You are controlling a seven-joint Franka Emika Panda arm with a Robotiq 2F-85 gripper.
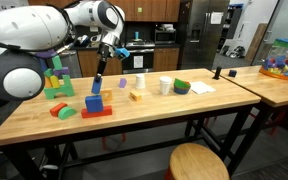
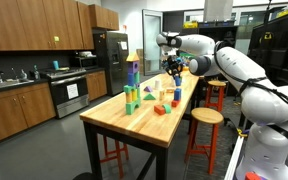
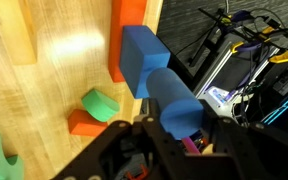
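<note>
My gripper point(image 1: 100, 73) is shut on a blue cylinder point(image 1: 96, 86), which it holds above a blue block point(image 1: 94, 103). The block stands on a long red block point(image 1: 97, 114) near the table's front edge. Seen from the wrist, the cylinder point(image 3: 174, 103) points away from the camera and overlaps the edge of the blue block point(image 3: 142, 55). Whether the cylinder's lower end touches the block cannot be told. Only dark parts of the fingers show beside the cylinder.
A green half-round piece point(image 1: 67, 113) and a red piece point(image 1: 58, 107) lie left of the red block. Behind them rises a tower of many-coloured blocks. White cups point(image 1: 166, 85) and a green bowl point(image 1: 181, 87) stand to the right. A wooden stool point(image 1: 197, 162) is in front.
</note>
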